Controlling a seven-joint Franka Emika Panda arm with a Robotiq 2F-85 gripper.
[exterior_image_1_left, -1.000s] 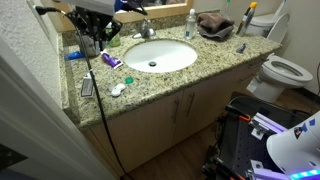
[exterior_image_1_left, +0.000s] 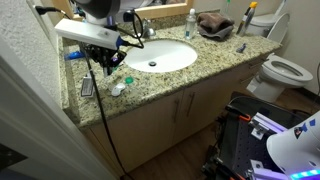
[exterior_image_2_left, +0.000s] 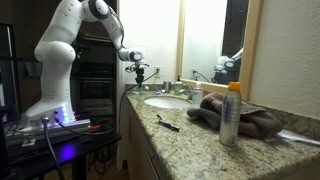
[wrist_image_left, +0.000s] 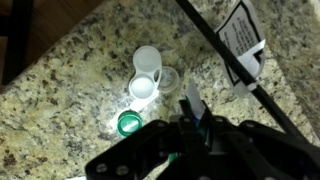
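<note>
Over the counter left of the sink, my gripper points down, shut on a slim white-tipped item (wrist_image_left: 194, 98); most of that item is hidden by the fingers. In the wrist view a white contact lens case (wrist_image_left: 147, 60) lies open, its two round cups joined. Close by are a clear round lid (wrist_image_left: 170, 78) and a green round cap (wrist_image_left: 128, 122). Exterior view 1 shows the gripper (exterior_image_1_left: 110, 67) just behind these small pieces, while exterior view 2 has it far off and too small to read.
A dark cable (wrist_image_left: 245, 75) crosses the wrist view beside a printed packet (wrist_image_left: 240, 38). The sink basin (exterior_image_1_left: 160, 56) lies right of the gripper. Farther along the counter are a bottle (exterior_image_2_left: 231, 113), a dark towel (exterior_image_2_left: 245, 115) and a thin dark item (exterior_image_2_left: 168, 124).
My gripper has come down and slightly forward over the counter, nearer the lens case. The small pieces on the counter appear unmoved.
</note>
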